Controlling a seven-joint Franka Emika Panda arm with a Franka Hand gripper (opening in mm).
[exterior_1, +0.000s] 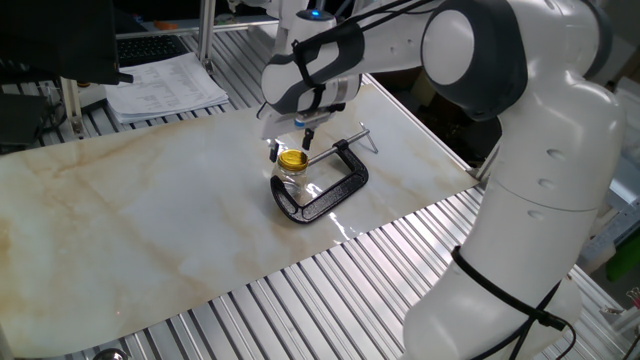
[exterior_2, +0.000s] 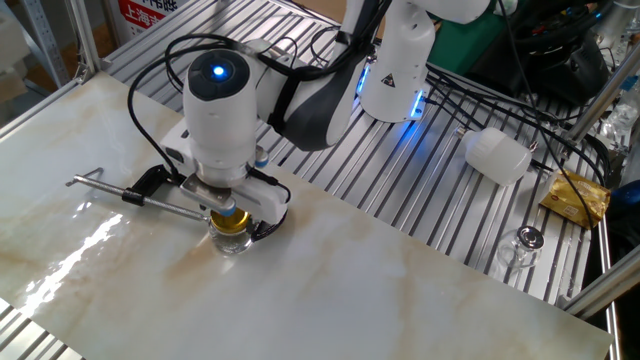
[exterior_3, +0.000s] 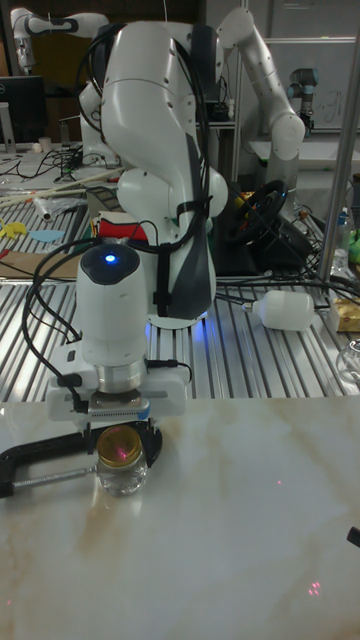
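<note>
A glass jar with a yellow-gold lid (exterior_1: 293, 159) stands upright on the marbled board (exterior_1: 150, 220). The black C-clamp (exterior_1: 330, 203) lies around it, and the clamp's metal screw (exterior_3: 53, 477) reaches toward the jar's side; whether they touch cannot be told. Just over the lid is my gripper (exterior_1: 291, 147), its dark fingers (exterior_1: 274, 153) spread apart with nothing held. From the second exterior view, the hand covers part of the lid (exterior_2: 232, 221), and most of the fingers are hidden there.
Papers (exterior_1: 165, 88) lie at the far left. On the slatted table are a white bulb-shaped object (exterior_2: 497, 156), a small jar with a dark lid (exterior_2: 528, 239) and a yellow packet (exterior_2: 575, 198). The marbled board is clear away from the clamp.
</note>
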